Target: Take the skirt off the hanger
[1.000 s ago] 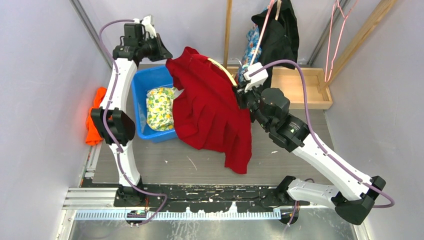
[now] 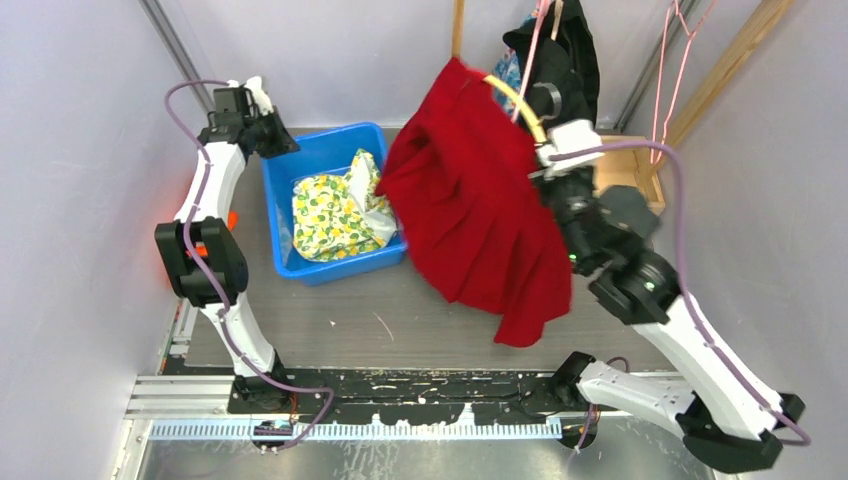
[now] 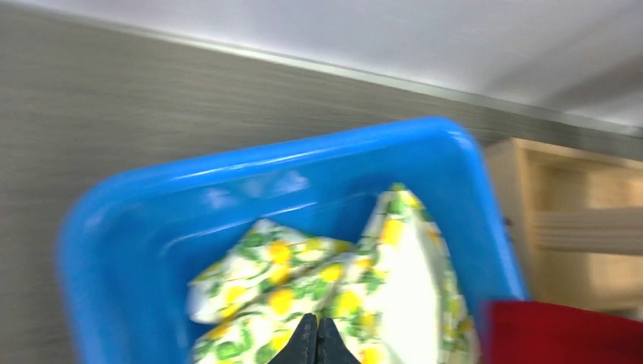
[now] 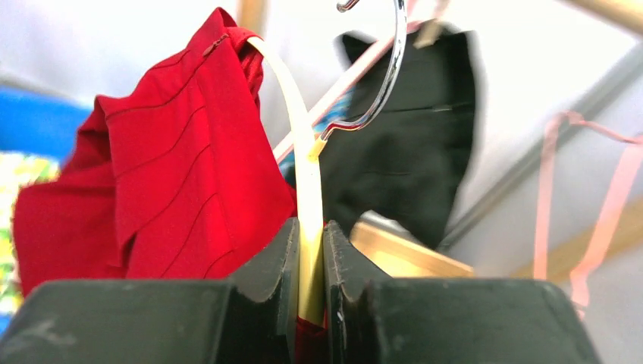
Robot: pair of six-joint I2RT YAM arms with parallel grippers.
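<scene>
The red skirt (image 2: 470, 210) (image 4: 159, 189) drapes over a cream hanger (image 4: 303, 167) with a silver hook, its upper end still around the hanger's tip. My right gripper (image 2: 550, 160) is closed round the hanger's bar, raised on the right. My left gripper (image 2: 288, 142) is shut with nothing visible between its fingers, over the upper left of the blue bin, apart from the skirt.
The blue bin (image 2: 330, 260) holds lemon-print cloth (image 2: 325, 220). A wooden tray (image 2: 630, 150) stands at the back right. Dark garments (image 2: 560, 70) and pink hangers hang above. An orange item lies left.
My right gripper has lifted the hanger and skirt up and rightward, blurred by motion. My left gripper has moved down and left, away from the skirt.
</scene>
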